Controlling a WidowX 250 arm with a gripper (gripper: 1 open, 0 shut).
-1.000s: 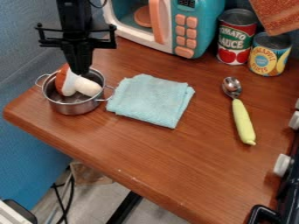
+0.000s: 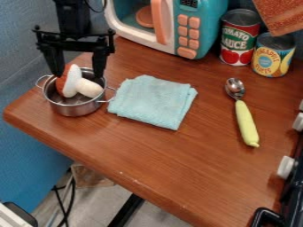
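My black gripper [image 2: 77,64] hangs over the steel pot [image 2: 76,106] at the left of the table, open, its fingers apart on either side of the pot's top. In the pot is a toy mushroom with a reddish-orange and white cap and a white stem, lying on its side.
A folded blue towel [image 2: 151,102] lies right of the pot. A spoon with a yellow handle [image 2: 245,122] lies farther right. A toy microwave [image 2: 180,27] and two cans [image 2: 238,40] stand at the back. The front of the wooden table [image 2: 160,164] is clear.
The gripper's fingers have spread wider apart over the pot since a second ago. The pot, towel and spoon look unmoved.
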